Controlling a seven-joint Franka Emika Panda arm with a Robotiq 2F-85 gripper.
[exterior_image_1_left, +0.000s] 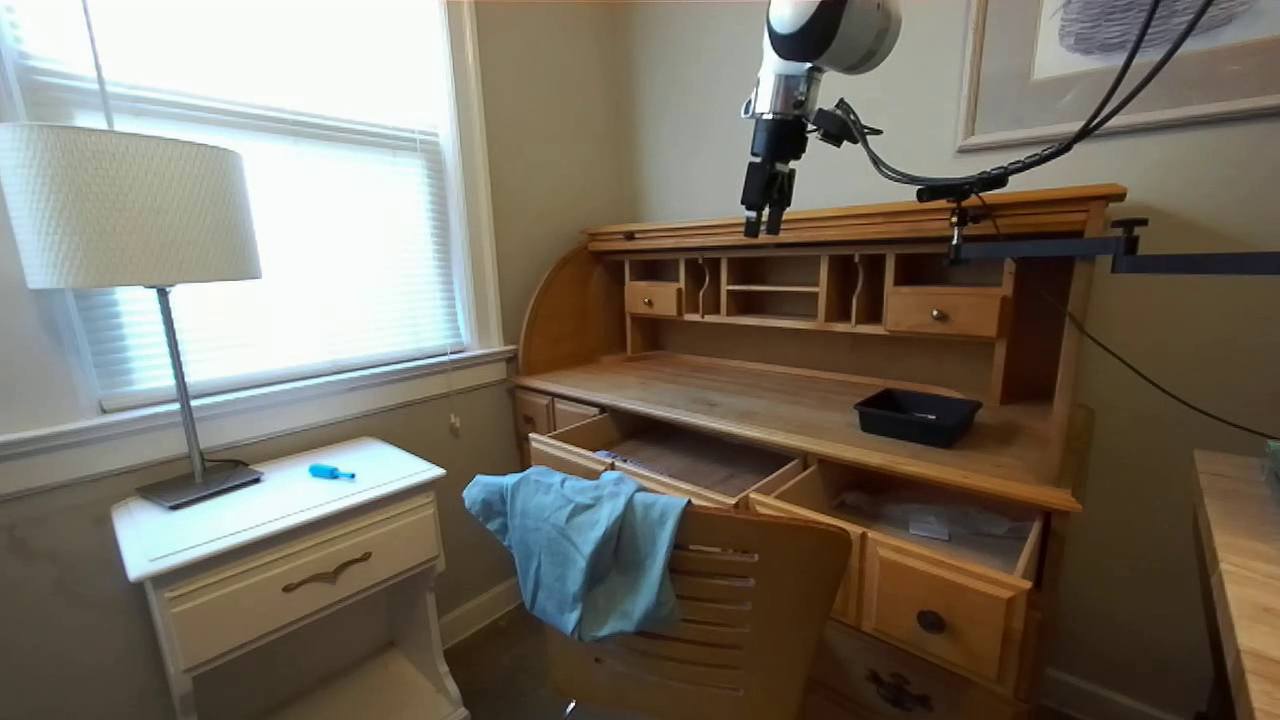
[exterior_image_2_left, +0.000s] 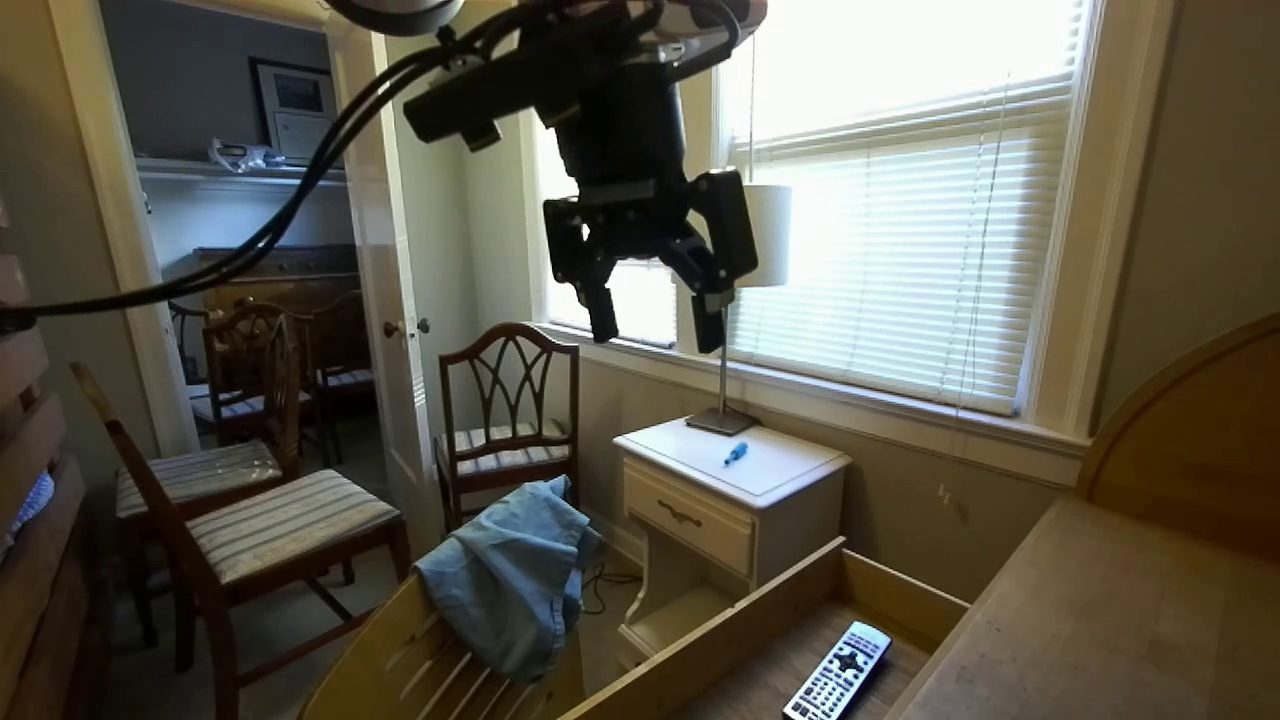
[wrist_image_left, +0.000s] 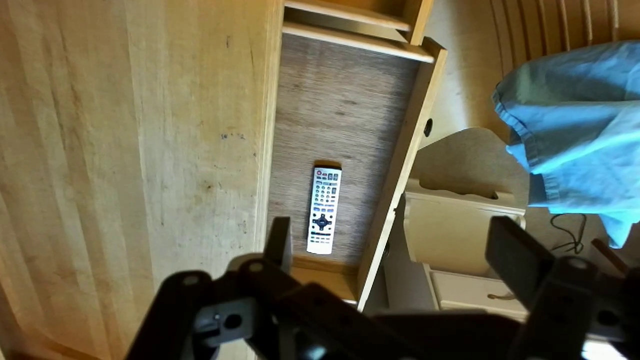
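My gripper (exterior_image_1_left: 763, 230) is open and empty, high above the desk in exterior view 1. In exterior view 2 the gripper (exterior_image_2_left: 656, 324) hangs with its fingers well apart. A silver-white remote control (wrist_image_left: 324, 210) lies face up in an open wooden drawer (wrist_image_left: 348, 102), far below the gripper in the wrist view. That same remote (exterior_image_2_left: 837, 672) shows in the drawer in exterior view 2. A black tray (exterior_image_1_left: 918, 416) sits on the right of the desktop (exterior_image_1_left: 720, 390).
A chair (exterior_image_1_left: 768, 588) draped with a blue cloth (exterior_image_1_left: 588, 546) stands close before the drawers. Another open drawer (exterior_image_1_left: 948, 534) holds clear plastic. On the white nightstand (exterior_image_1_left: 396, 462) are a lamp (exterior_image_1_left: 180, 372) and a blue object (exterior_image_1_left: 331, 472). The desktop's middle is clear.
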